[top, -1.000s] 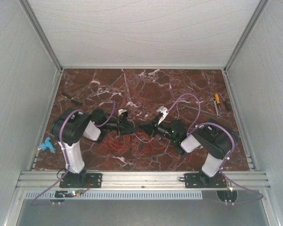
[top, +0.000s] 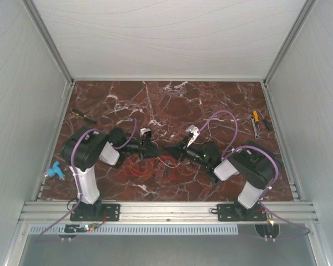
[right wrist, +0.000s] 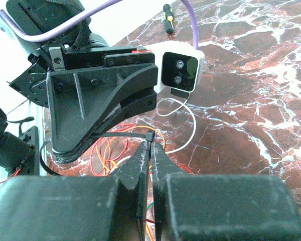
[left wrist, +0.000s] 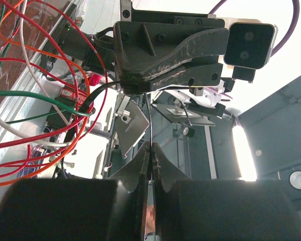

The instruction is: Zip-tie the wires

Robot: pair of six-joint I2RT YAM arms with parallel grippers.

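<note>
Thin and black, the zip tie [right wrist: 121,134] stretches between my two grippers. Its small square head [right wrist: 150,135] sits at the tips of my right gripper, which is shut on it. The narrow strip runs down into the tips of my left gripper, shut on that end. A black curve of the tie bends beside red, orange, green and white wires [left wrist: 76,116] in the left wrist view; whether it encloses all of them I cannot tell. In the top view both grippers meet above the red wires [top: 140,167].
A black-handled tool [top: 84,116] lies at the back left and a blue object [top: 55,170] at the left edge. An orange-handled screwdriver [top: 256,116] and a wrench [top: 254,127] rest at the right. The back middle of the table is clear.
Both grippers have shifted very slightly toward the right over the past second. They remain close together above the wires.
</note>
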